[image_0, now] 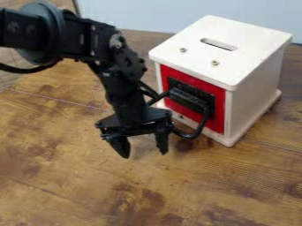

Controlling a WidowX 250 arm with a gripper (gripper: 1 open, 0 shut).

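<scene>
My black gripper [143, 146] hangs low over the wooden floor in the middle of the view, its two fingers apart with nothing between them. Just right of it stands a white wooden box [255, 84] with a slot and two small fixings on top. Its front has a red panel [216, 126] with a black fitting and a dark curved handle [190, 134], which is partly hidden behind my arm.
The wooden surface [83, 185] is clear in front of and left of the gripper. A pale wall runs along the back, and a lighter patch shows at the far left behind the arm.
</scene>
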